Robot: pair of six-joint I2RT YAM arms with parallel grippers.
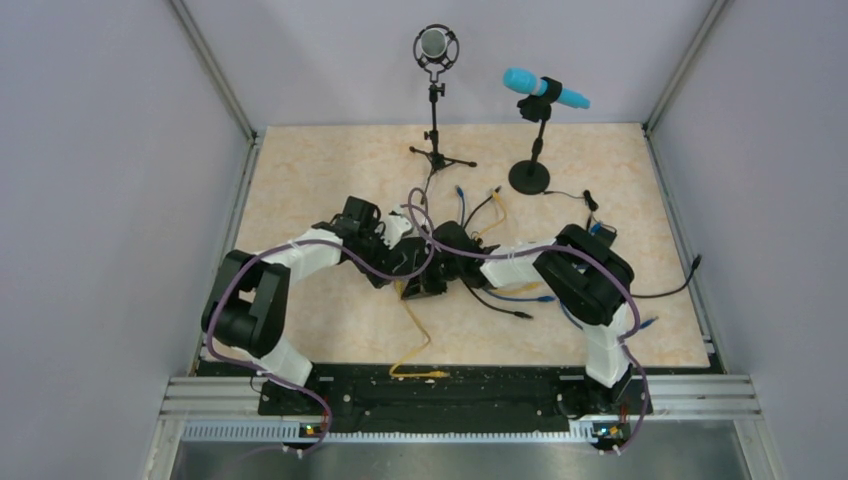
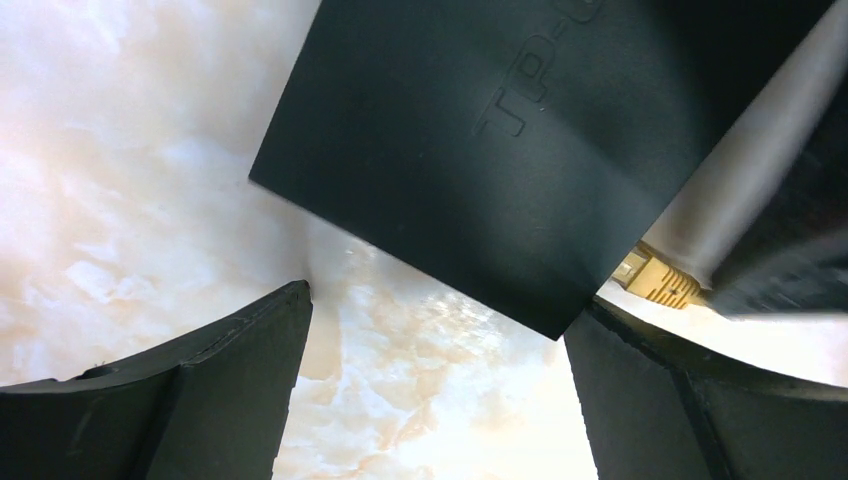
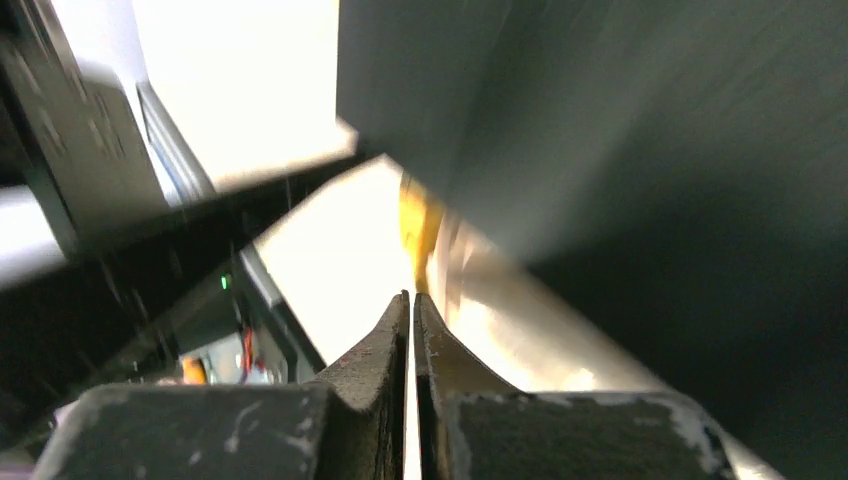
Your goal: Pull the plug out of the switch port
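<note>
A black switch (image 2: pixel 470 150) fills the upper left wrist view, lying between my grippers in the top view. My left gripper is open, its right finger against the switch's corner. A yellow plug (image 2: pixel 655 275) shows beside the switch, partly behind a dark shape. My right gripper is shut, its fingertips just below a blurred yellow piece (image 3: pixel 418 220); I cannot tell from the view what is between them. In the top view a yellow cable (image 1: pixel 420 330) runs from between the grippers toward the front edge.
Two microphones on stands (image 1: pixel 434 150) (image 1: pixel 529 176) stand at the back. Several blue, black and yellow cables (image 1: pixel 510 310) lie around and under my right arm. The left rear of the table (image 1: pixel 300 165) is clear.
</note>
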